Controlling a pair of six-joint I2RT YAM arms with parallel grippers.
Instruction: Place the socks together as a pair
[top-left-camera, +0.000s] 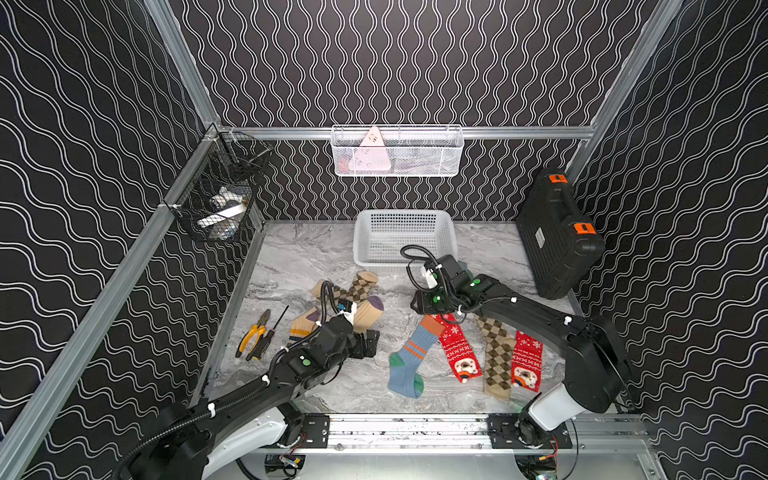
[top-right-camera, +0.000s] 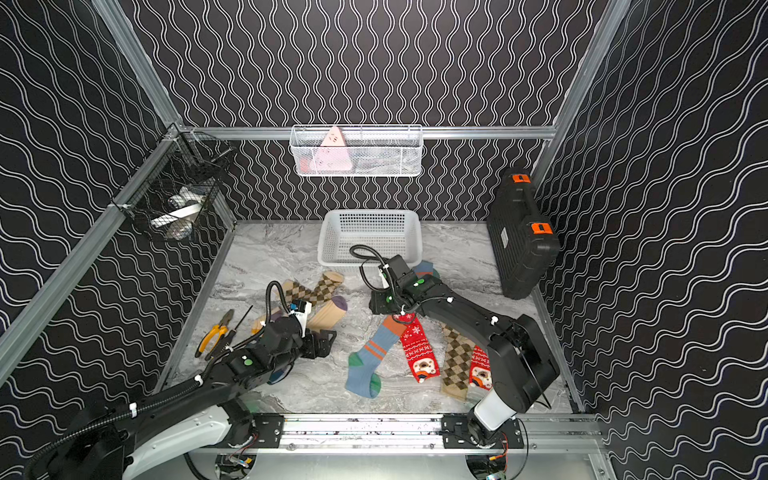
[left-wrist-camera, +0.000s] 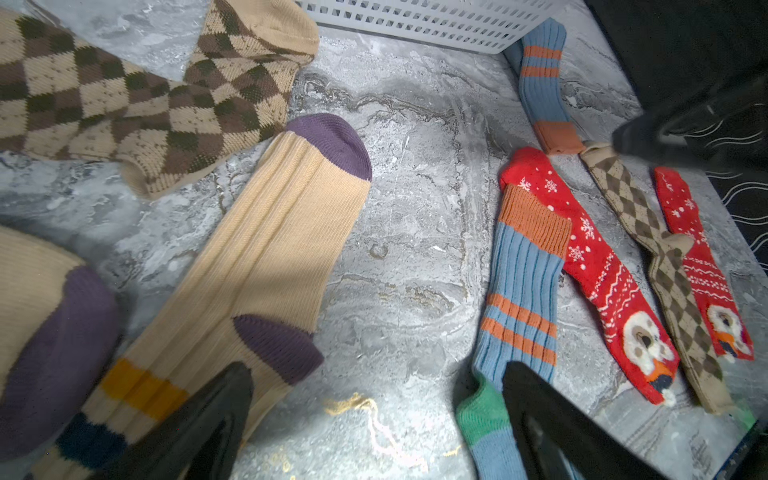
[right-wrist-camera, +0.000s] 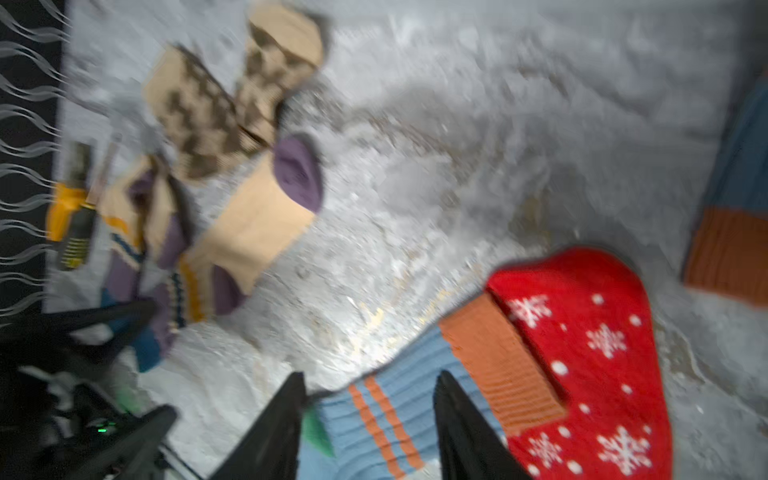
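In the top left view a blue sock with orange stripes (top-left-camera: 414, 360) lies front-centre, against a red bear sock (top-left-camera: 457, 352); its like (left-wrist-camera: 540, 80) lies near the basket. A checkered sock (top-left-camera: 497, 360) and second red sock (top-left-camera: 526, 360) are at right. On the left lie two beige purple-toed socks and a checkered sock (left-wrist-camera: 272, 208). My left gripper (top-left-camera: 366, 344) is over the left-hand socks, open, nothing between its fingers. My right gripper is open above the blue and red socks, empty; its view is blurred.
A white basket (top-left-camera: 405, 260) stands at the back centre, a black case (top-left-camera: 552, 248) at the right. Pliers (top-left-camera: 252, 336) and a thin tool lie at the left. A mesh shelf (top-left-camera: 400, 160) hangs on the back wall.
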